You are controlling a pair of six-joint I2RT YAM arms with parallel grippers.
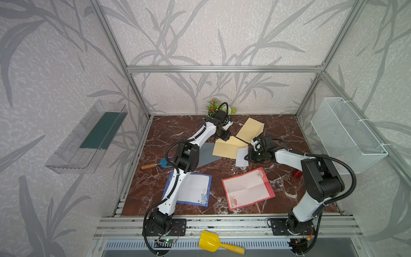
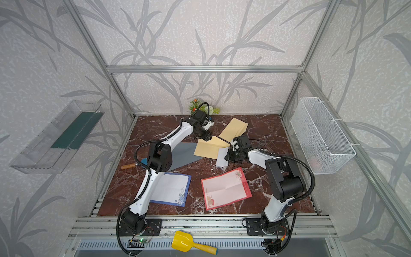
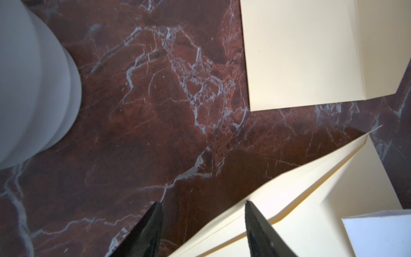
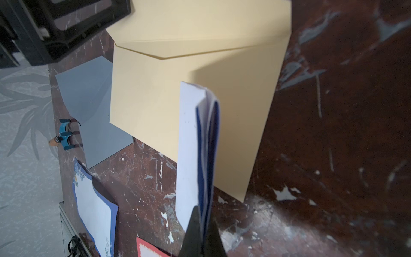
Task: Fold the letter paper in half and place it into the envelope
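Observation:
A cream envelope (image 1: 224, 149) lies mid-table, and in the right wrist view its flap (image 4: 205, 21) is raised away from the pocket. At the envelope's far-left edge, my left gripper stands open. The flap's lifted edge passes between its fingers in the left wrist view without visible clamping. My right gripper is shut on a folded white letter paper (image 4: 188, 141) with blue edges on its other side. The paper points over the envelope's body and stays outside its pocket. Whether the paper touches the envelope I cannot tell.
A second cream envelope (image 1: 249, 129) lies behind, with a grey-blue envelope (image 1: 207, 155) to the left. Blue-bordered paper (image 1: 194, 188) and red-bordered paper (image 1: 248, 187) lie in front. A flower pot stands near the left gripper, its white side (image 3: 38, 85) close by.

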